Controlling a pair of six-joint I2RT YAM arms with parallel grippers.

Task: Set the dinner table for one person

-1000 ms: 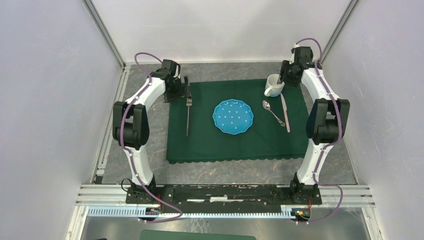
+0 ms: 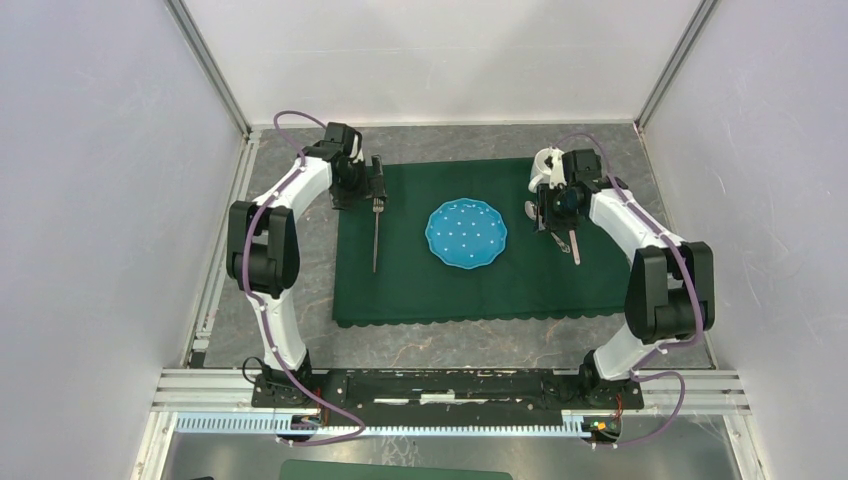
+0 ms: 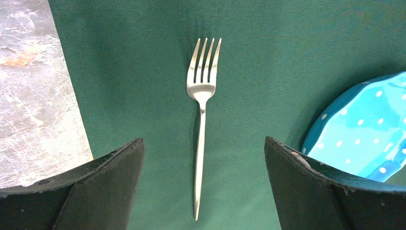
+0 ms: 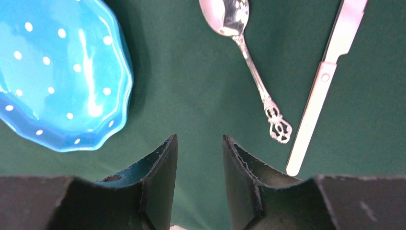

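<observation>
On the green placemat lies a blue plate with white dots. A silver fork rests left of the plate, tines toward the far edge. My left gripper hangs open above it, with nothing between its fingers. Right of the plate lie a spoon, slanted, and a knife with a pale handle. Above the spoon area, my right gripper is part open, only cloth showing through its gap. A white mug stands at the far right, partly hidden by the right arm.
Grey table surface borders the placemat. White walls close in on the sides and back. The cloth in front of the plate is bare.
My right gripper has moved from beside the mug toward the front and left, over the spoon; its arm now covers part of the mug and knife. The left arm has shifted only slightly.
</observation>
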